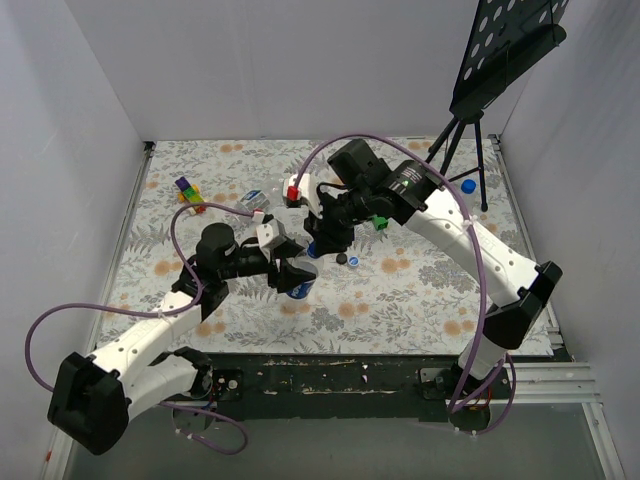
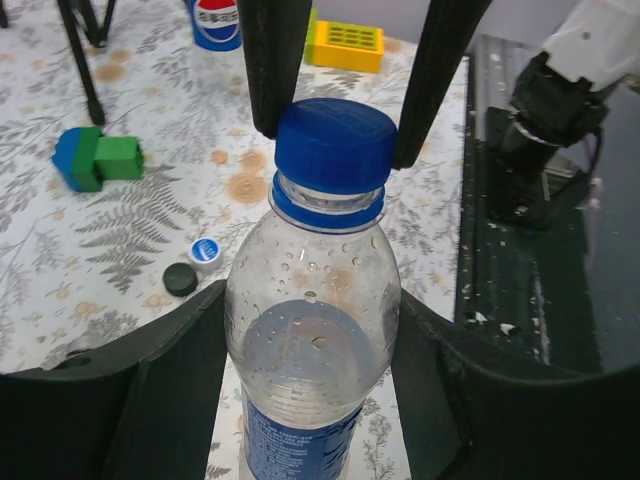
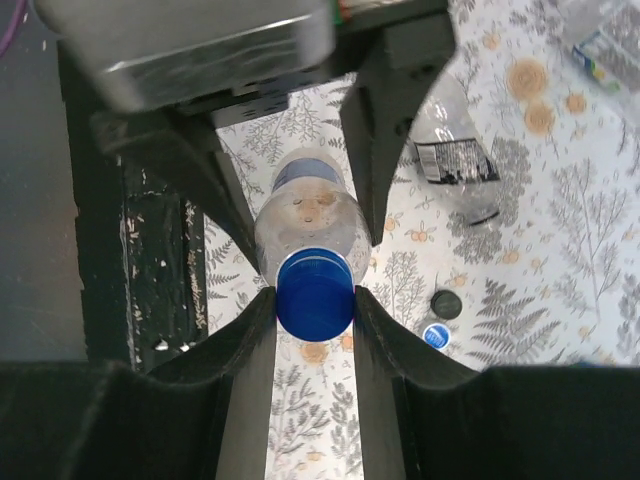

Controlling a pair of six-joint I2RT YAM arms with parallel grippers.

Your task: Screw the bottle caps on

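A clear bottle with a blue label (image 2: 300, 440) is held around its body by my left gripper, which is shut on it. The blue cap (image 2: 336, 145) sits over the bottle's mouth, and a strip of clear neck shows between it and the blue neck ring (image 2: 325, 215). My right gripper is shut on this cap, a fingertip at each side. From above, the two grippers meet near mid-table; the bottle's label (image 1: 300, 289) shows below the left fingers, while the right hand mostly covers the cap.
A black cap (image 1: 341, 258) and a white-and-blue cap (image 1: 353, 262) lie close by. Other clear bottles (image 1: 260, 198) lie farther back, with coloured blocks (image 1: 190, 190) at left. At back right stand a black tripod (image 1: 480, 160) and a blue cap (image 1: 468, 186). The right front is clear.
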